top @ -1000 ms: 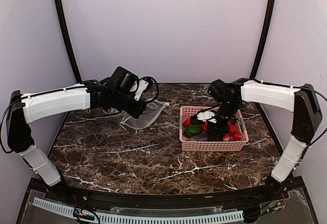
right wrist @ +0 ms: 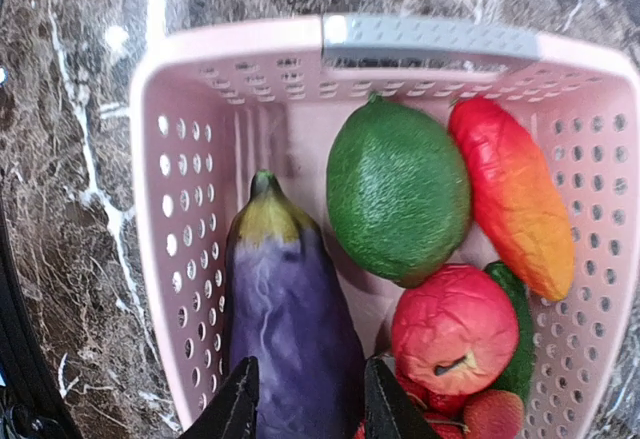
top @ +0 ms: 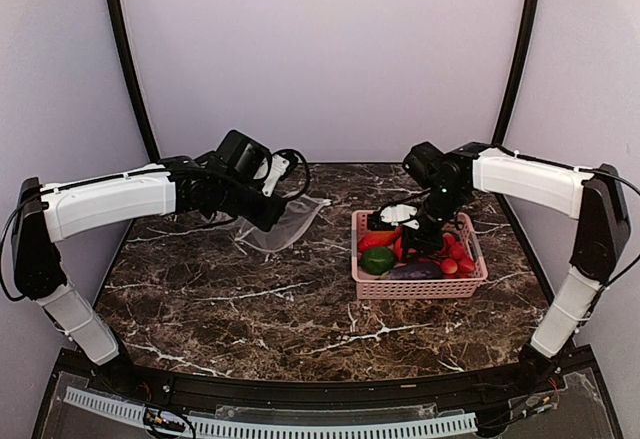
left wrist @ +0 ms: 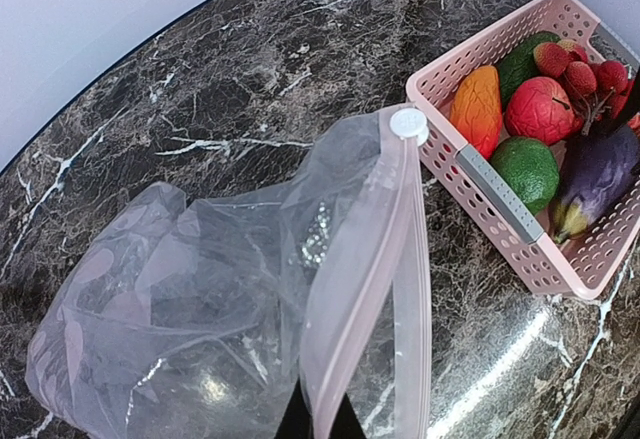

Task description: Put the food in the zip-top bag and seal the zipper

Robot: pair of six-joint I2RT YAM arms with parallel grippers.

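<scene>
My left gripper is shut at the top edge of the clear zip top bag (left wrist: 180, 319), which rests on the table under it. My right gripper is in the pink basket (right wrist: 165, 109), shut on the purple eggplant (right wrist: 285, 299), a finger either side of it. Beside the eggplant lie a green round fruit (right wrist: 395, 189), a red-orange mango (right wrist: 505, 189), a red apple (right wrist: 450, 329), a dark green cucumber (right wrist: 512, 294) and several red lychees (right wrist: 490, 414).
The basket stands right of the bag on the marble table (top: 250, 319). The front and left of the table are clear. White walls enclose the back and sides.
The right arm is now higher than a second ago, with more of the eggplant showing. The left arm is unchanged.
</scene>
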